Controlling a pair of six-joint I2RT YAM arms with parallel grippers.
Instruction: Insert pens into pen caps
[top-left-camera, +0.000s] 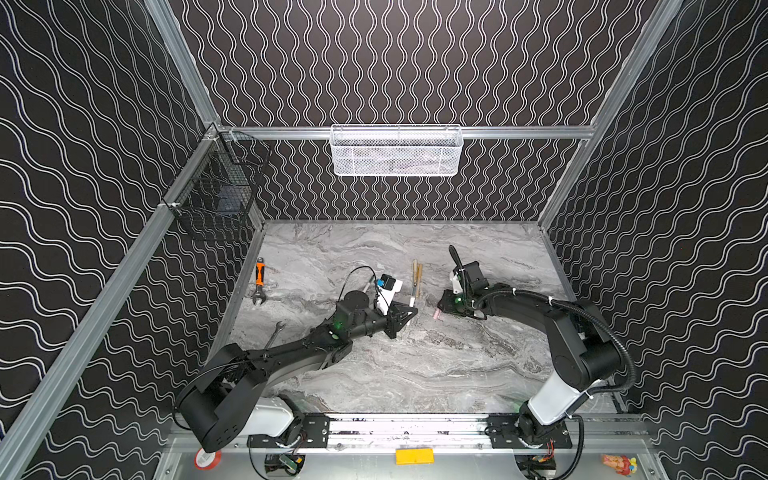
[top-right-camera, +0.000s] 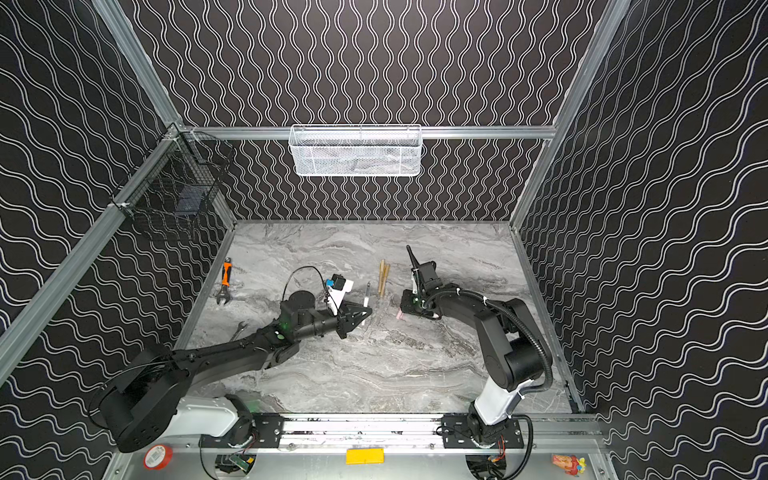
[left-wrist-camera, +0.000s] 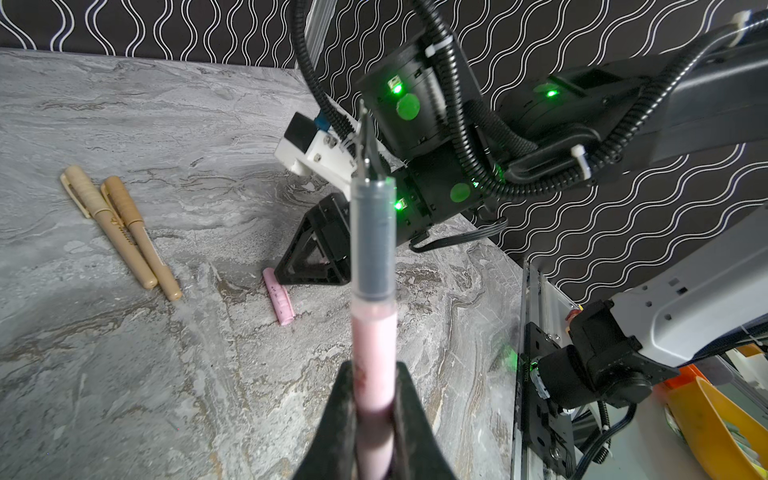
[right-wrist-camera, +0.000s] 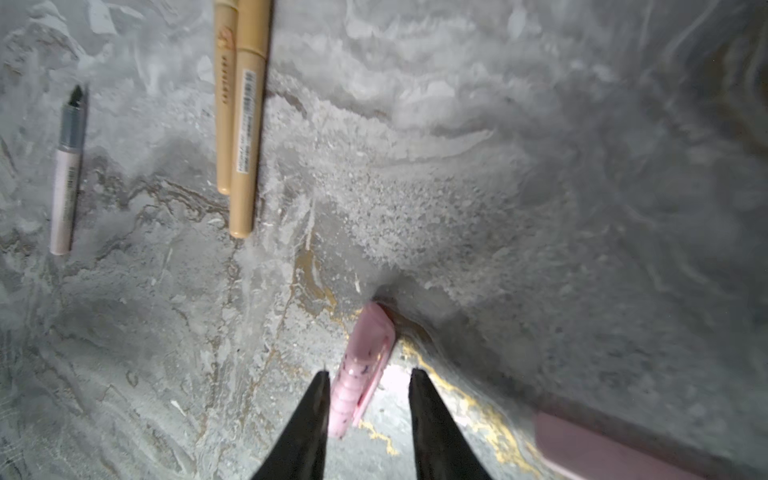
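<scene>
My left gripper is shut on a pink pen, which stands upright with its grey collar and bare tip up. A pink cap lies on the marble table between the tan pens and the right arm. My right gripper is low over that cap, fingers apart, one on each side of it in the right wrist view; no contact shows. At the lower right of that view lies another pink piece, partly cut off. An uncapped pale pen with a grey collar lies at the left.
Two tan capped pens lie side by side behind the pink cap. An orange-handled wrench rests at the far left, with another metal tool nearer the left arm. The table's front middle is clear.
</scene>
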